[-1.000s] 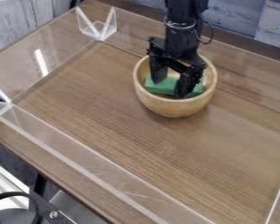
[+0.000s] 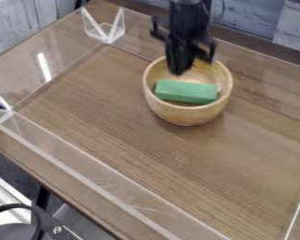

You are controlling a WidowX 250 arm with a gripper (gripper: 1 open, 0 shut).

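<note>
A round tan bowl (image 2: pixel 178 114) sits in the upper middle of the wooden table, with a green block (image 2: pixel 187 91) lying inside it. The black gripper (image 2: pixel 179 43) is above and behind the bowl, raised clear of the block. It is blurred, and I see nothing held in it; the state of its fingers is hard to make out.
A small clear plastic V-shaped piece is at the back left. Black cables (image 2: pixel 18 212) are at the lower left. The front and right of the table (image 2: pixel 178 187) are bare wood. A white edge runs along the back right.
The gripper has moved up and back out of the bowl, leaving the green block visible inside it.
</note>
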